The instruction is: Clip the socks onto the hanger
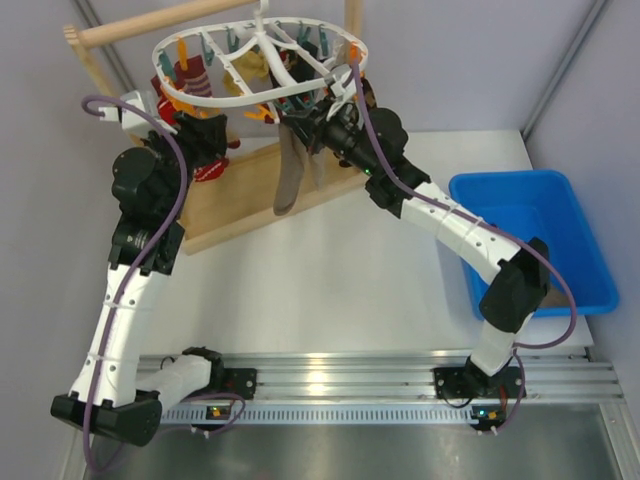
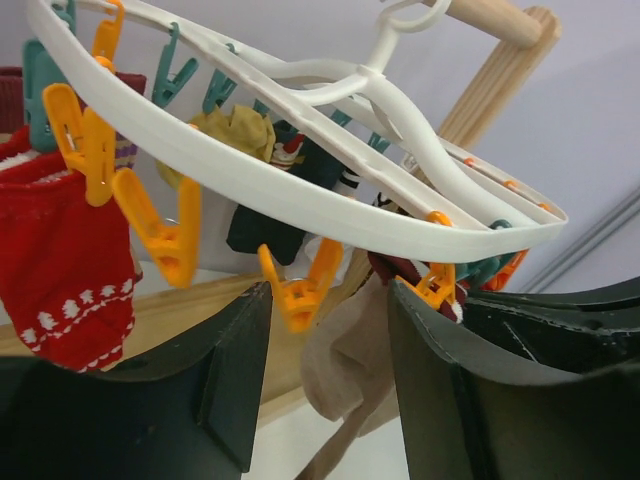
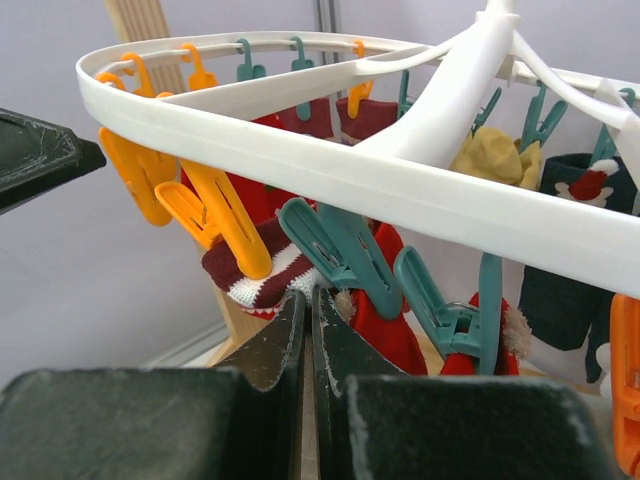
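The white round hanger [image 1: 215, 101] carries orange and teal clips. A grey sock [image 1: 290, 170] hangs below its front, with a striped maroon-and-white cuff [image 3: 275, 265]. My right gripper is shut at the edge of this cuff, its fingertips together on the cloth. One orange clip [image 3: 228, 215] overlaps the cuff at the left; whether it grips the cloth cannot be told. My left gripper stands with its fingers apart, left of the sock. An empty orange clip [image 2: 300, 290] shows beyond the gap, and nothing is held there.
Red socks [image 2: 70, 270], a yellow sock [image 3: 490, 158] and a dark sock [image 3: 570, 270] hang round the hanger. A wooden stand [image 1: 215, 240] holds it up. The blue bin [image 1: 530, 215] sits at right with something inside. The front of the white table is clear.
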